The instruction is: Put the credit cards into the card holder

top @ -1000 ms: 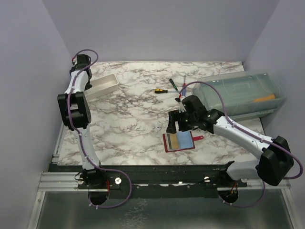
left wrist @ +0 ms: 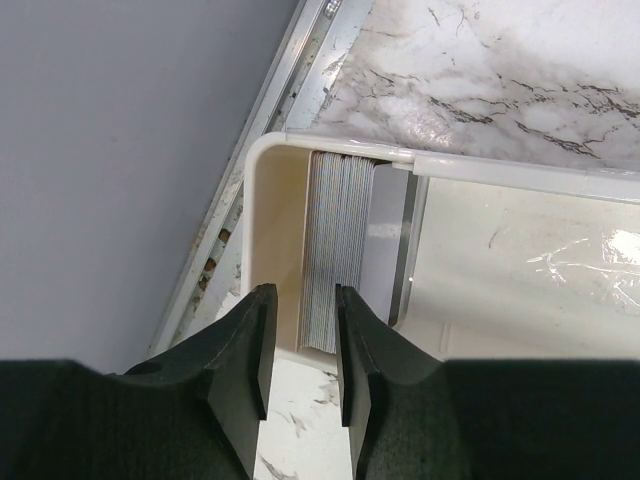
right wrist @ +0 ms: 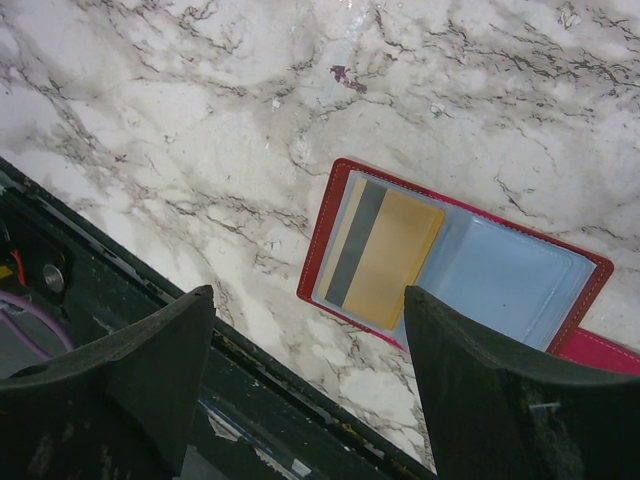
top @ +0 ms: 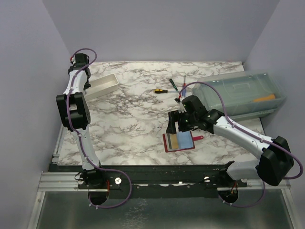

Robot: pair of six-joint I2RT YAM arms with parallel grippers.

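Inside the cream box [left wrist: 275, 210], in the left wrist view, a packed row of thin cards [left wrist: 335, 215] stands on edge at the left end, with a grey piece [left wrist: 385, 225] beside it. My left gripper is partly open over the near end of that row; no card is visibly gripped. The red-edged card holder [right wrist: 322, 235] lies flat on the table in the right wrist view. A gold card with a dark stripe [right wrist: 400, 250] sits in its left part, and the clear pocket [right wrist: 515, 275] to the right looks empty. My right gripper is open above the holder's near side, empty.
A yellow-handled screwdriver [top: 162, 90] and slimmer tools [top: 174, 85] lie at the back middle. On the right stands a large clear bin [top: 238, 93]. A grey wall [left wrist: 130, 150] is close beside the box. The table's middle is bare.
My left gripper has shifted very slightly to the left at the box. The right arm, card holder and tools look the same.
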